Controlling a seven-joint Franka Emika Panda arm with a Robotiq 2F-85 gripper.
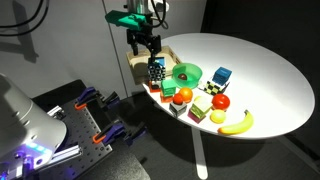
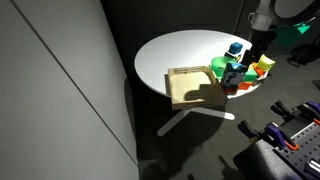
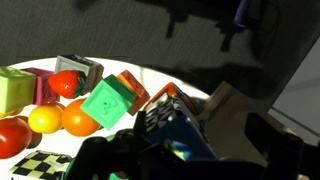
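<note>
My gripper is open above the near left edge of the round table, close over a stacked-looking block with a blue top and black-and-white checks. In the wrist view this checkered block lies between my spread fingers, and I cannot tell whether either finger touches it. A green block sits beside it. The open cardboard-coloured box stands next to the checkered block in exterior view 2.
A green bowl stands behind the checkered block. Another blue block, a yellow banana, a red tomato-like item and several small blocks and toy fruits crowd the near edge. The far table top is clear.
</note>
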